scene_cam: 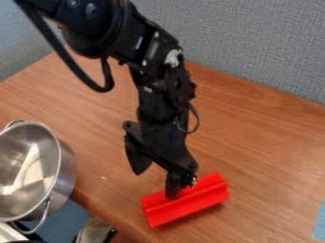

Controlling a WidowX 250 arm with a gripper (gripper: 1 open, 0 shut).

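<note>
A black robot gripper [158, 173] reaches down over the wooden table with its fingers apart. The nearer finger comes down at the red ribbed block [191, 204], over its upper edge and seemingly touching it; the other finger hangs to the upper left, clear of the block. Nothing shows held between them.
A steel pot [26, 171] sits at the left edge, with another metal item [95, 231] below it near the table's front corner. A grey textured wall [254, 47] runs along the back. The table's right side [267, 152] is mostly bare.
</note>
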